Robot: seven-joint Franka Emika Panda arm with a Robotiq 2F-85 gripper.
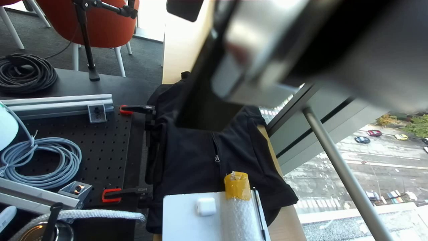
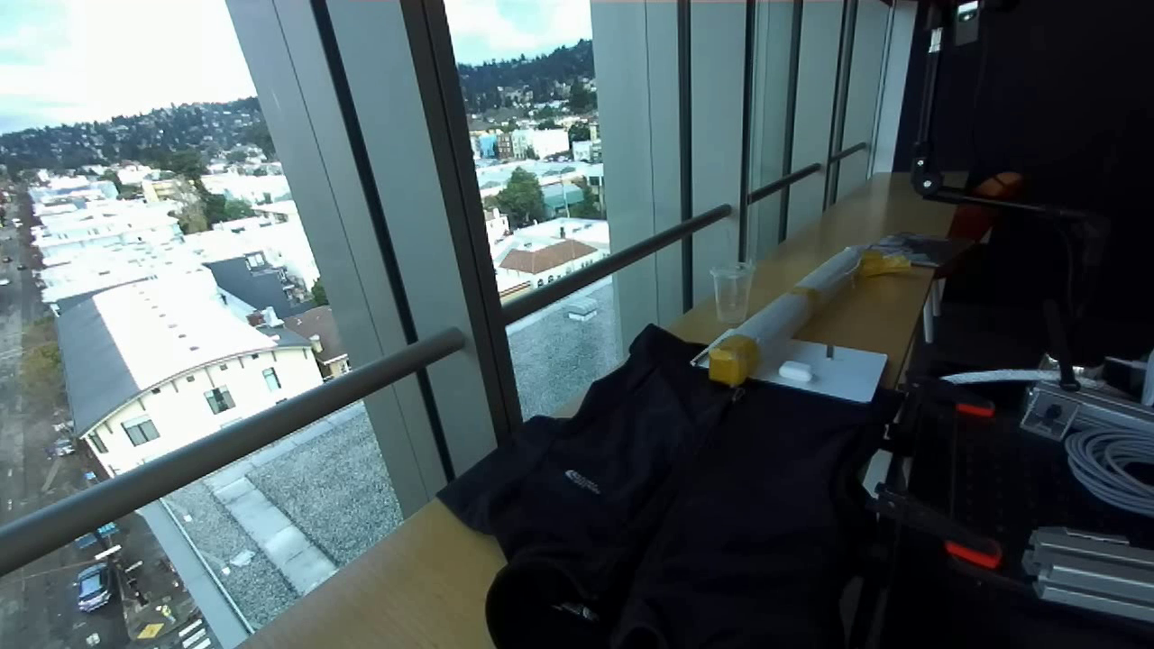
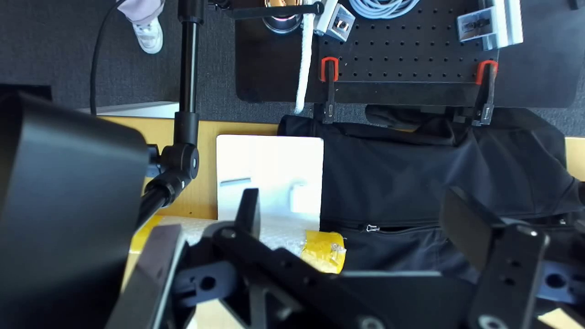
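My gripper stands open in the wrist view, its two dark fingers wide apart and nothing between them. Below it a black zip jacket [image 3: 395,164] is spread over the wooden ledge, with its small zipper pull [image 3: 372,227] showing. At the jacket's edge lies a white board [image 3: 268,156] bearing a small white block [image 3: 303,198]. A bubble-wrapped roll with a yellow taped end [image 3: 323,249] rests across the board, partly hidden by the gripper. In exterior view 1 the blurred arm covers part of the jacket, and the fingertips cannot be made out.
Black clamps with red ends [image 1: 120,194] hold the perforated plate [image 1: 100,152] beside the ledge. A coil of grey cable [image 1: 42,162] lies on that plate. A clear plastic cup [image 2: 732,290] stands by the roll, and a metal rail [image 2: 617,263] runs along the windows.
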